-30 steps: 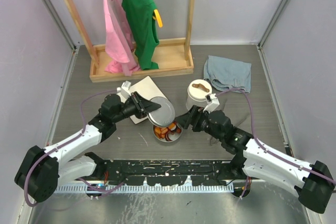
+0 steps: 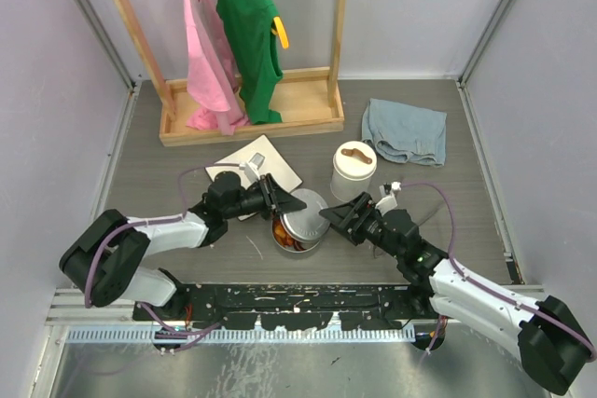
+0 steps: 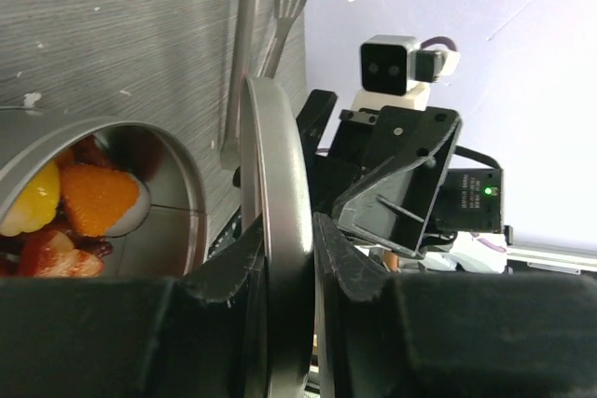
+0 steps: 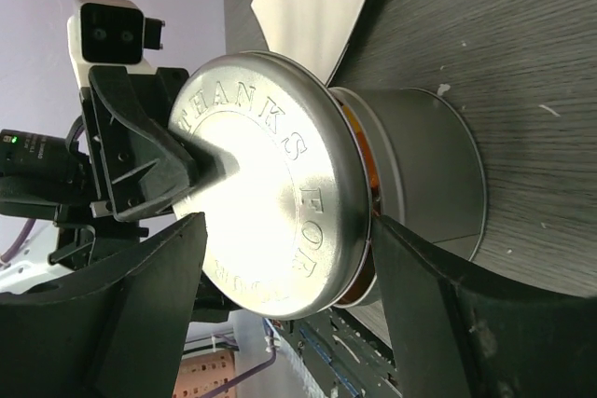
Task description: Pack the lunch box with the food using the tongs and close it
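Observation:
The steel lid point(image 2: 308, 219) point(image 4: 261, 184), with raised lettering, is tilted over the round steel lunch box point(image 2: 284, 243) point(image 4: 429, 165), which holds orange, yellow and red food. My left gripper point(image 2: 280, 200) is at the lid's upper left; in the left wrist view the lid's edge point(image 3: 284, 174) runs between its fingers, and whether they grip is hard to tell. My right gripper point(image 2: 343, 219) is open at the lid's right side, its fingers either side of the lid's lower part in the right wrist view.
A white canister point(image 2: 353, 174) stands behind the box, cutlery point(image 2: 420, 219) lies to the right, a cream board point(image 2: 266, 160) behind left. A folded blue cloth point(image 2: 404, 128) is at the back right; a wooden rack point(image 2: 298, 109) with hanging garments is at the back.
The lid has moved rightward and down over the lunch box, with my left gripper following. My right gripper has moved slightly down to the lid's side.

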